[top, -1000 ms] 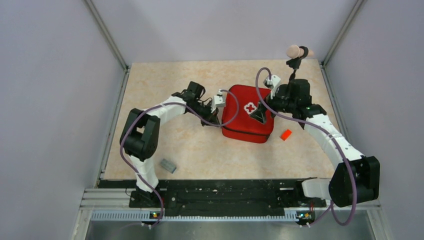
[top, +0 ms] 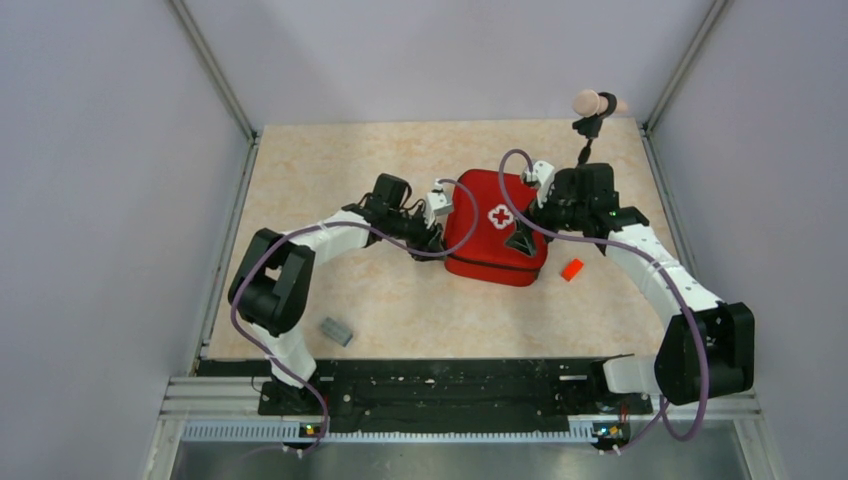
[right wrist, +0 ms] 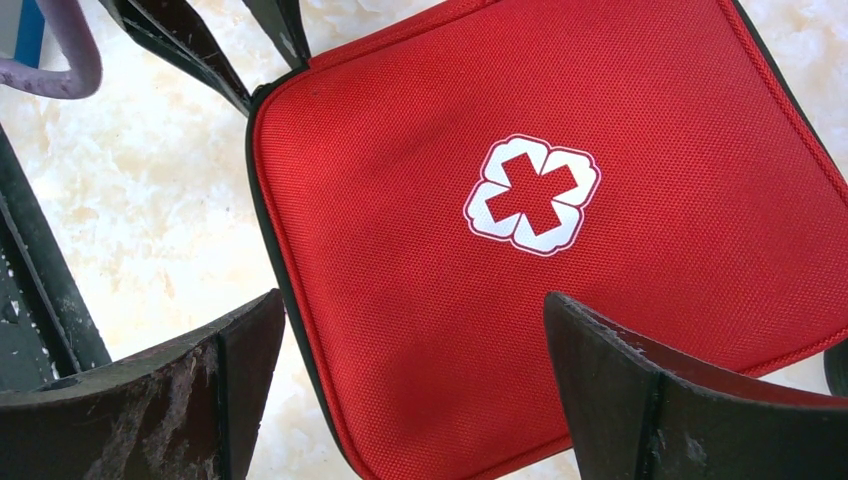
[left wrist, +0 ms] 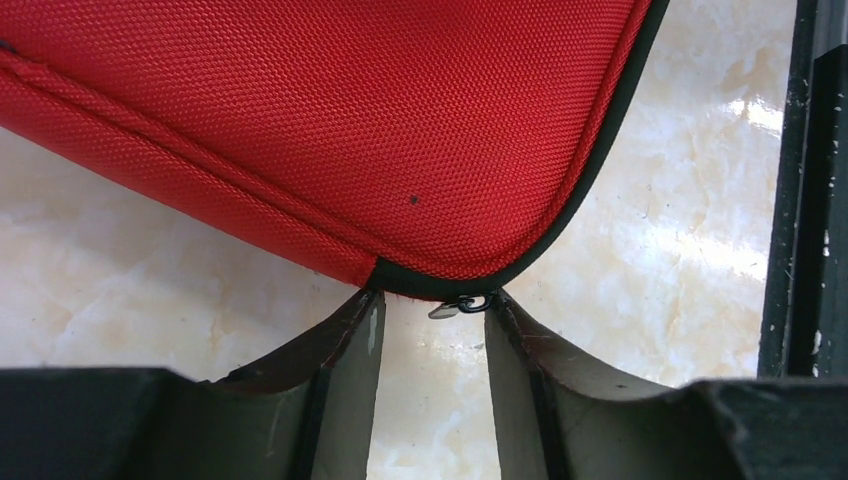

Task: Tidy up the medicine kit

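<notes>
The red medicine kit point(top: 490, 225), a soft zipped case with a white cross emblem point(right wrist: 532, 195), lies closed on the table. At its left front corner is my left gripper point(top: 438, 250). In the left wrist view a metal zipper pull point(left wrist: 458, 307) hangs at the black zipper edge, between the tips of that left gripper; its fingers are part open, with a gap on the pull's left side. Over the kit's right part, my right gripper point(top: 520, 238) stands wide open with nothing between its fingers.
A small orange-red block point(top: 572, 269) lies right of the kit. A grey box point(top: 336, 331) sits at the front left. The table's front middle point(top: 420, 320) is free.
My left gripper has shifted slightly forward and right to the kit's corner. The right gripper has moved slightly toward the table's front. The kit has not visibly moved.
</notes>
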